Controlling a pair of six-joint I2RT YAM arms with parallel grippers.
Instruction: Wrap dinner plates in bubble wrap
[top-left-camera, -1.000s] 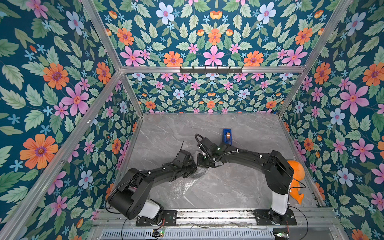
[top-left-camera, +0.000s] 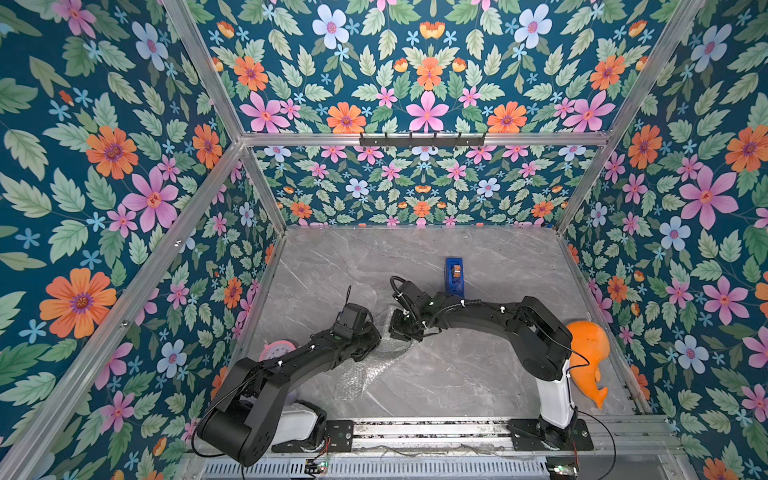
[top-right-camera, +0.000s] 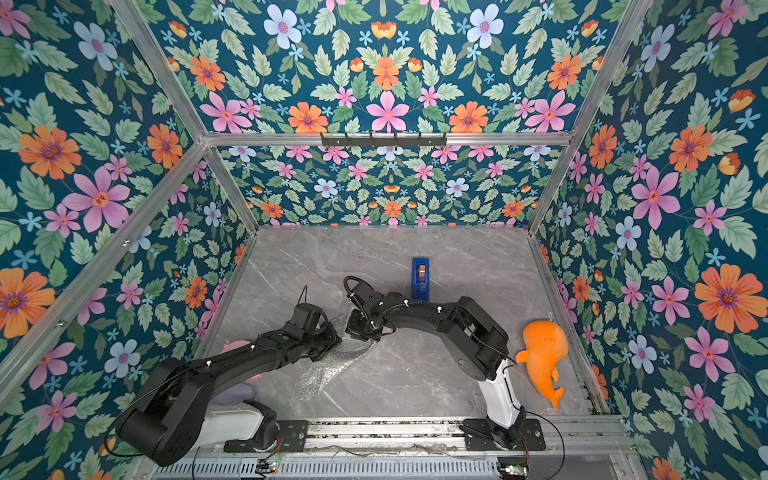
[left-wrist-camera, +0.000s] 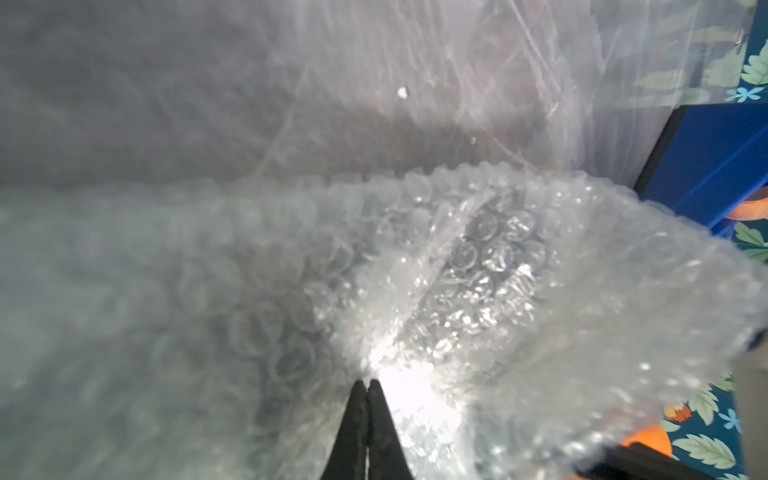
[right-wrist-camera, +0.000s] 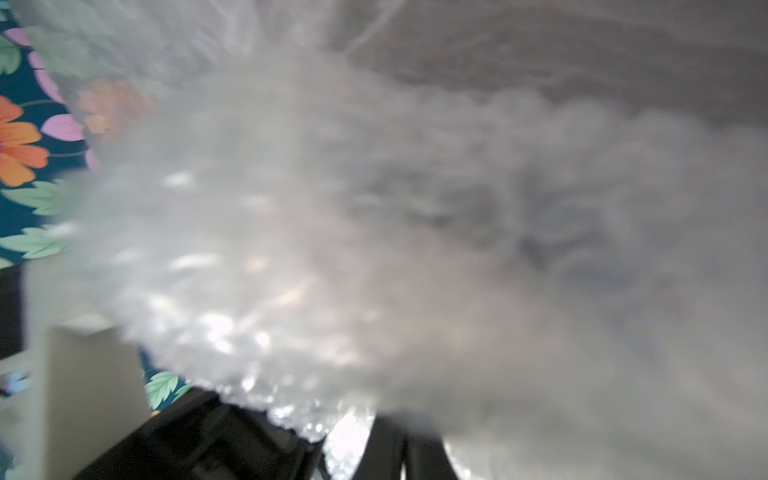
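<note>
Clear bubble wrap (top-left-camera: 356, 380) lies crumpled on the grey table, left of centre, and rises between the two arms. In the left wrist view the left gripper is shut, its fingertips together in front of the wrap; whether any film is pinched there does not show. Over on the right side, the right gripper is shut on the wrap, which folds over its fingertips and fills most of that view. From above, both grippers face each other a short gap apart. No dinner plate can be made out; the wrap and arms hide what lies beneath.
A blue tape dispenser (top-left-camera: 454, 277) stands behind the right arm. An orange whale-shaped toy (top-left-camera: 588, 360) lies by the right wall. Something pink (top-left-camera: 277, 349) shows partly behind the left arm. The table's back left and back right are clear.
The right arm has shifted toward the front left over the last second. Since about a second ago, my left gripper has moved left, widening the gap between the grippers.
</note>
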